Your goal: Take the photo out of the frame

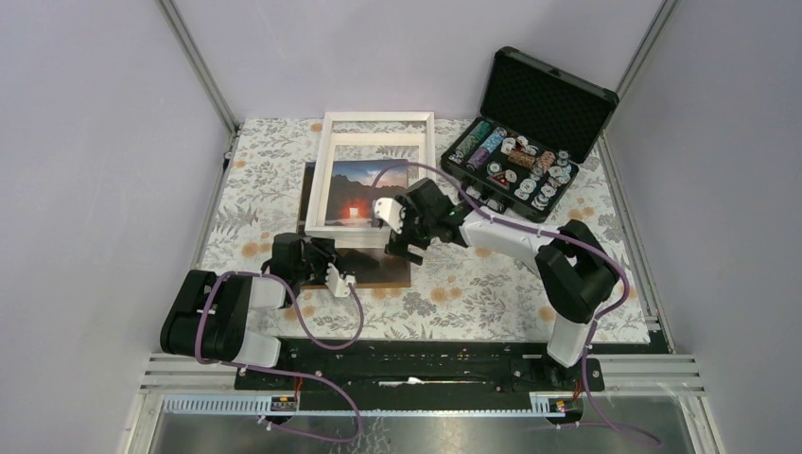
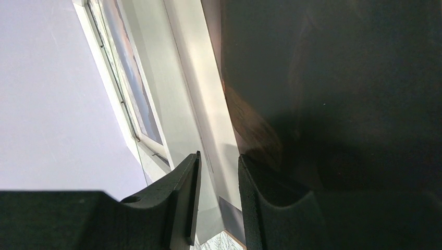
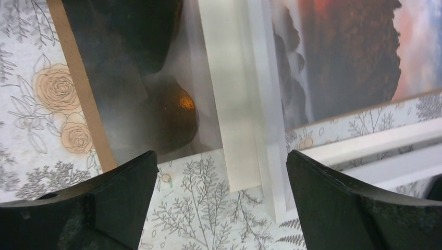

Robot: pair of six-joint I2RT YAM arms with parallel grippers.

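The white frame (image 1: 430,132) lies on the table with a sunset photo (image 1: 364,194) showing inside its opening. A dark sheet with a brown edge (image 1: 383,274) sticks out past the frame's lower side; it fills much of the left wrist view. By the frame's lower left corner is my left gripper, its fingers part open. The white edge strip shows in the gap between them; contact cannot be told. Over the lower right corner hovers my right gripper, wide open and empty, the strip's end and patterned cloth visible beyond.
An open black case (image 1: 520,156) of poker chips stands at the back right. Patterned cloth (image 1: 454,303) covers the table, clear at the front right. My right arm crosses above the cloth right of the frame.
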